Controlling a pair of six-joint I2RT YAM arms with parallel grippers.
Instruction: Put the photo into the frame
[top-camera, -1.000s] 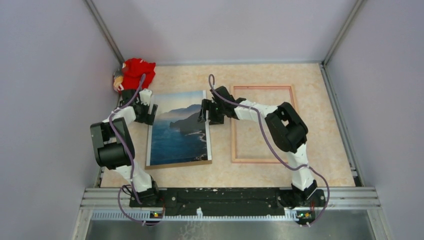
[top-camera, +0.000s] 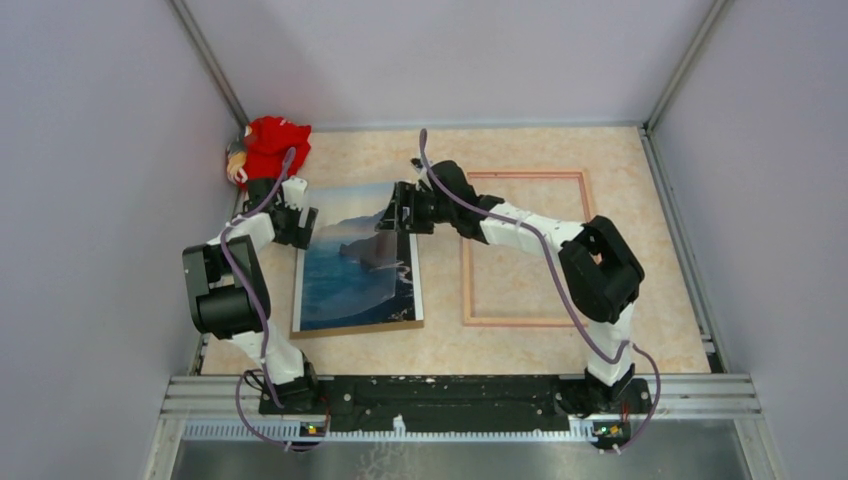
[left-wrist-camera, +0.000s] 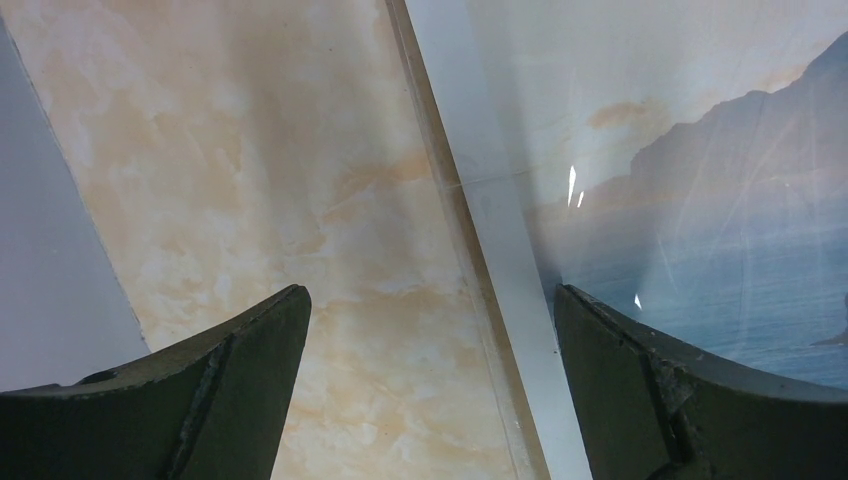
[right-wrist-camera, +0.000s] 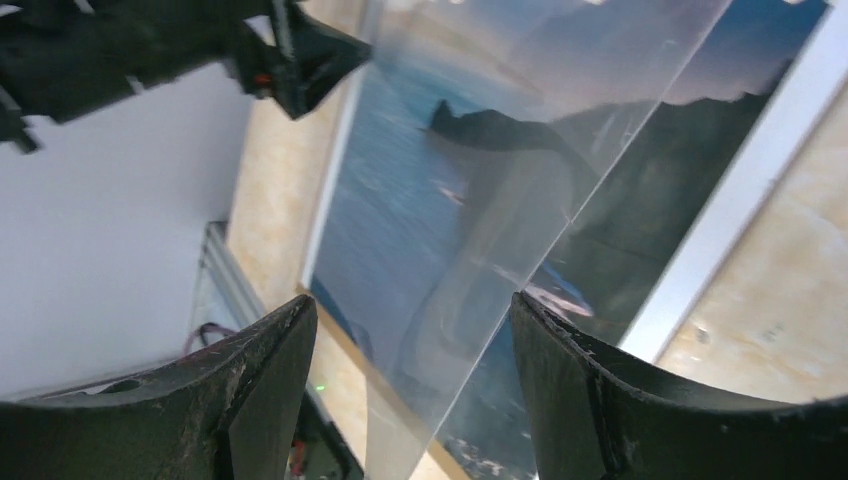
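Note:
The seascape photo (top-camera: 340, 280) lies on the table at the left, with a clear sheet (right-wrist-camera: 470, 250) over it, lifted at its right edge toward my right gripper (top-camera: 398, 208). In the right wrist view that gripper's fingers stand apart around the sheet's edge; whether they pinch it I cannot tell. My left gripper is open at the photo stack's left edge (left-wrist-camera: 490, 240), fingers apart above the table and the white border. The empty wooden frame (top-camera: 466, 300) lies to the right, partly under my right arm.
A red cloth bundle (top-camera: 275, 145) sits at the back left corner. The table (top-camera: 380, 355) has free strips at the front and back. Walls enclose it on three sides.
My right gripper has moved up and left, and the clear sheet's right side now appears raised off the photo. The left arm stays still.

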